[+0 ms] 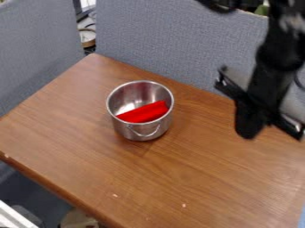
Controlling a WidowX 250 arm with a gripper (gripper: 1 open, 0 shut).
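A steel pot (139, 130) with handles stands on the wooden table, left of centre. A red object (144, 112) lies inside it. The dark gripper (248, 126), blurred, is at the right, apart from the pot and above the table. Its finger state is unclear.
Padded grey walls (167, 40) border the table (131, 183) at the back and left. The front and left of the table are clear. Some clutter lies beyond the edges at top left and bottom left.
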